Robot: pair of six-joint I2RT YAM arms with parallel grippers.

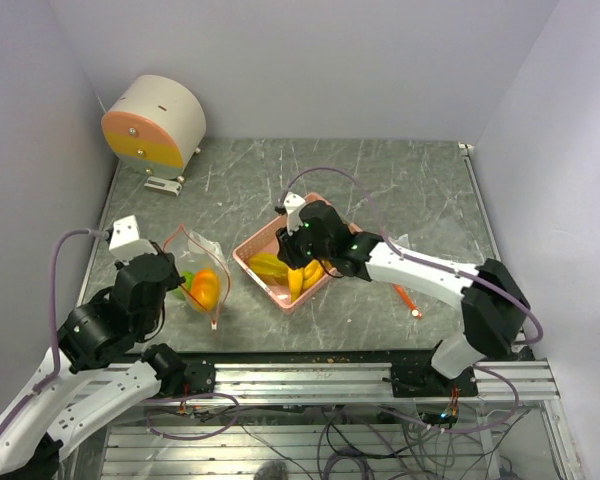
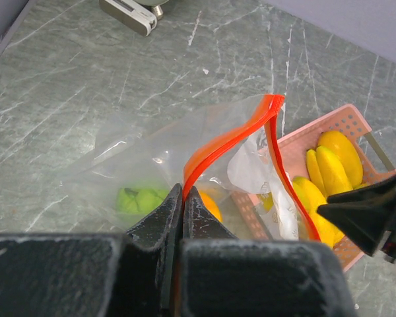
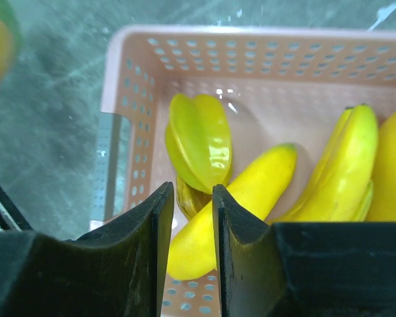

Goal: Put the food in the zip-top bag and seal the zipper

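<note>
The clear zip top bag stands with its orange-edged mouth spread, and my left gripper is shut on that edge. Inside the bag show a green food item and an orange one. To the bag's right is a pink basket of yellow food, including a star fruit and a banana. My right gripper is over the basket, its fingers a little apart. Yellow food shows through the gap; whether any is held cannot be made out.
A rounded bread box stands at the back left. An orange strip-like tool lies right of the basket, partly behind the right arm. Bare grey counter stretches across the back and right.
</note>
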